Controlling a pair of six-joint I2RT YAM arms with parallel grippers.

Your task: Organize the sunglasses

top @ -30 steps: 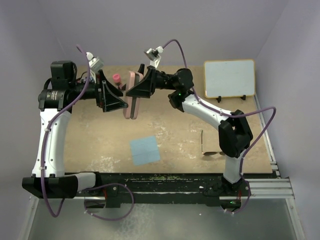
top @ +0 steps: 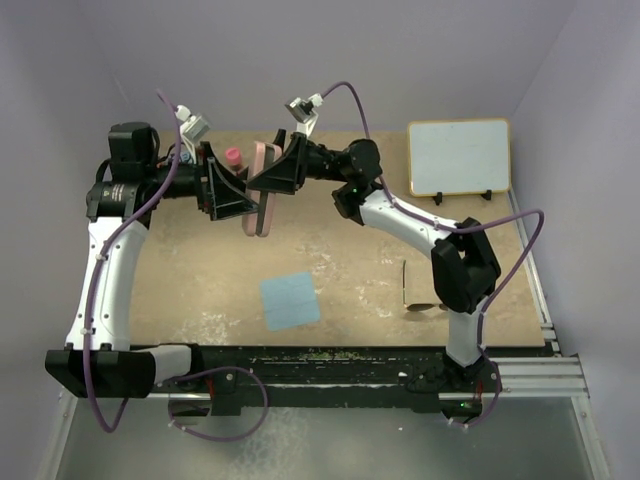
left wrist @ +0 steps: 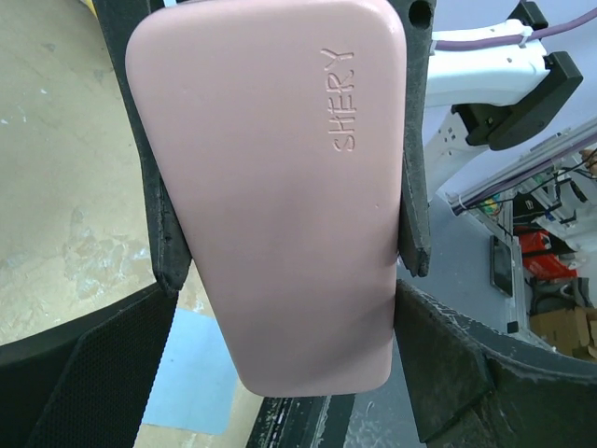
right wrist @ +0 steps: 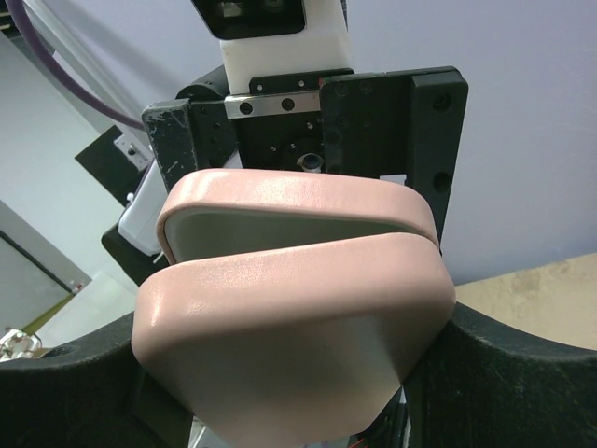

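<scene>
A pink glasses case (top: 258,200), marked SHERY in the left wrist view, is held upright between both grippers, its lid a little apart in the right wrist view. My left gripper (top: 225,190) is open, its fingers around the case. My right gripper (top: 278,165) has its fingers on either side of the case; whether it grips is hard to tell. The sunglasses (top: 418,305) lie on the table at the right front, partly behind the right arm. A blue cloth (top: 290,300) lies flat at the front middle.
A whiteboard (top: 459,155) stands at the back right. A red object (top: 234,157) is behind the left gripper. The table (top: 350,290) is mostly clear in the middle and left front.
The case and right gripper have shifted very slightly left. The left arm has moved slightly.
</scene>
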